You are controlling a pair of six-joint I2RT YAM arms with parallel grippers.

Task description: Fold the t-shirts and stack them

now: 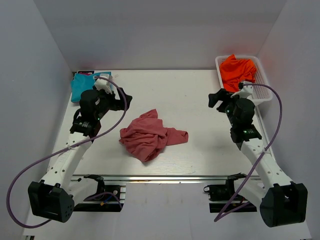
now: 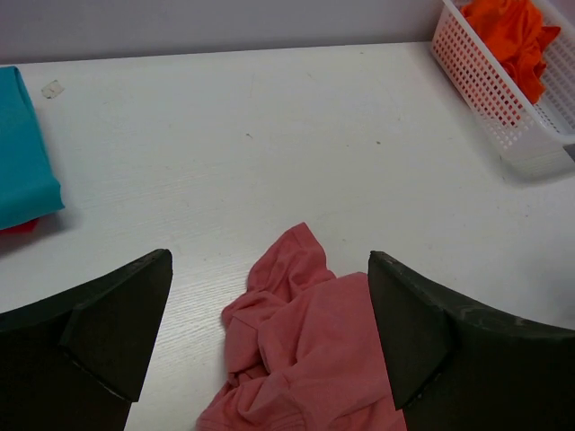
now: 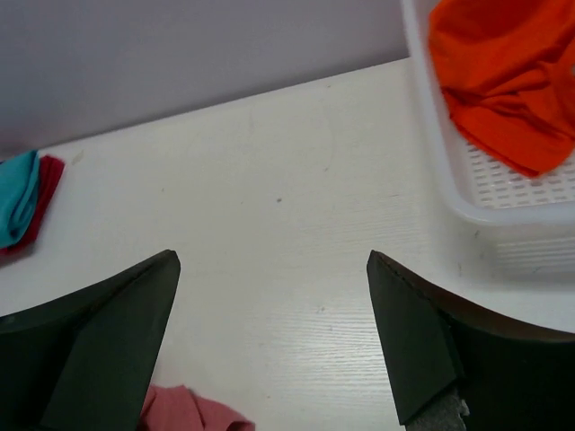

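Note:
A crumpled dusty-red shirt (image 1: 145,135) lies on the middle-left of the white table, also low in the left wrist view (image 2: 305,350). A folded teal shirt (image 1: 82,87) sits at the back left, with red cloth beneath it (image 3: 45,193). An orange shirt (image 1: 235,72) lies bunched in a white basket (image 1: 257,97) at the back right. My left gripper is open above the table, just behind and left of the crumpled shirt. My right gripper is open in front of the basket, with nothing between its fingers.
The back middle and right middle of the table (image 1: 180,95) are clear. Grey walls enclose the back and both sides. A purple cable runs along each arm.

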